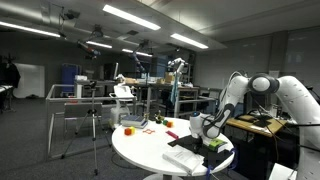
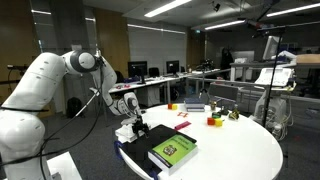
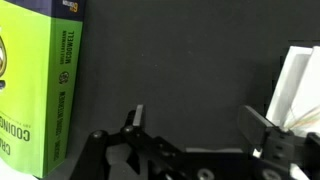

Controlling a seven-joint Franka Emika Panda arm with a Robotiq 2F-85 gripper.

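My gripper stands open over a dark mat (image 3: 185, 60), and nothing shows between its fingers. Along the left of the wrist view is a green box or book (image 3: 35, 85) with a dark blue band and yellow corner. At the right edge, beside and partly behind the right finger (image 3: 256, 128), lies a white object (image 3: 295, 90), cut off by the frame. In exterior view 2 the green box (image 2: 172, 151) lies flat on the mat, with the gripper (image 2: 141, 133) to its left; its fingertips are too small there to make out.
The round white table (image 2: 240, 150) has wide free room away from the arm. Small red and yellow items (image 2: 214, 121) and a red object (image 2: 182, 126) lie towards its far side. A white box-like object (image 1: 183, 158) sits at the mat's edge.
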